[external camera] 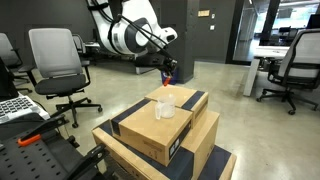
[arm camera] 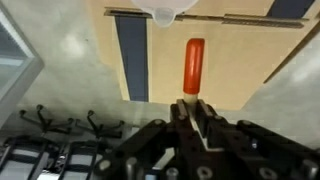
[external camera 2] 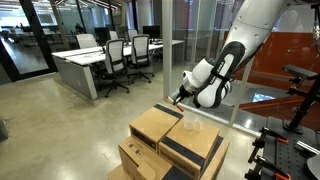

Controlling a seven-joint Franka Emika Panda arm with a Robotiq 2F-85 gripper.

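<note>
My gripper is shut on a slim marker [arm camera: 193, 65] with a red end and a paler part between the fingers. In exterior view 1 the marker's red tip [external camera: 168, 80] hangs above the cardboard boxes, near the cup. A translucent white cup [external camera: 165, 106] stands on top of a box. Part of that cup [arm camera: 163, 14] shows at the top edge of the wrist view, beyond the marker's red end. Exterior view 2 shows the cup [external camera 2: 193, 122] below and to the right of the red tip [external camera 2: 180, 108]. The marker is apart from the cup.
Several cardboard boxes [external camera: 150, 128] with dark tape form the raised surface under the cup. A black table edge [external camera: 35, 155] lies at the front left. Office chairs [external camera: 300, 66] stand farther off, with open floor around the boxes.
</note>
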